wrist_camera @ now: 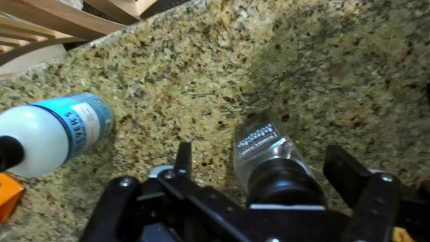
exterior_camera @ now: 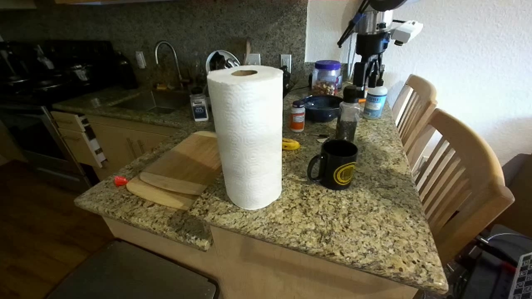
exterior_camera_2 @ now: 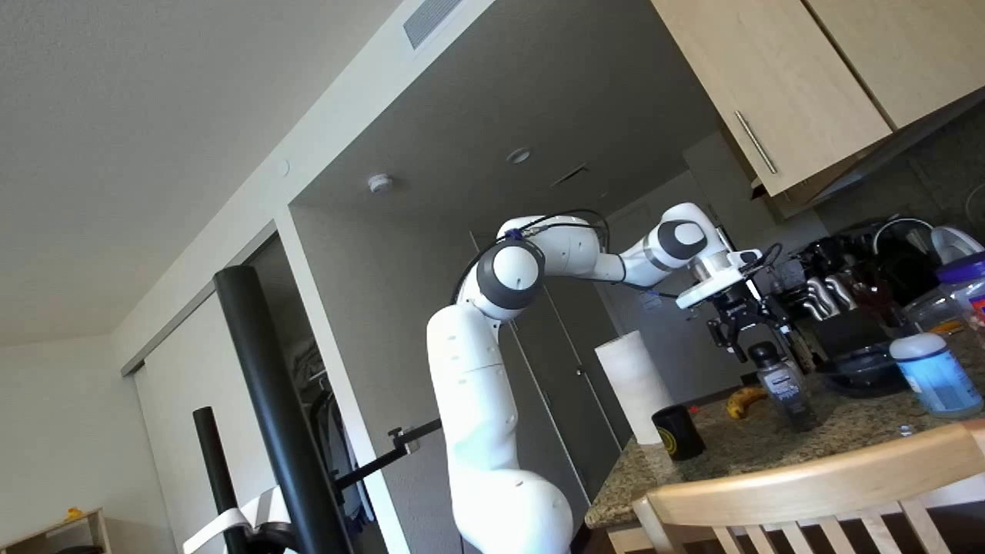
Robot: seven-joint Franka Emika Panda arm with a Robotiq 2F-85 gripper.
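Observation:
A clear bottle with a black cap and dark contents (exterior_camera: 347, 122) stands on the granite counter. Over the cap hovers my gripper (exterior_camera_2: 760, 334), pointing down and open. In the wrist view the bottle (wrist_camera: 262, 145) shows between the spread fingers, closer to the right one, and neither finger visibly touches it. Its lower end is partly hidden by the cap and the gripper body. Behind the bottle in exterior view 1, the gripper (exterior_camera: 369, 79) is partly overlapped by other items.
Close by stand a blue-and-white soap bottle (wrist_camera: 86, 123), a dark bowl (exterior_camera: 319, 110) and an orange-labelled bottle (exterior_camera: 297, 118). Nearer the counter's front are a black mug (exterior_camera: 338, 167) and a paper towel roll (exterior_camera: 252, 144). Chairs (exterior_camera: 451, 179) line the right edge.

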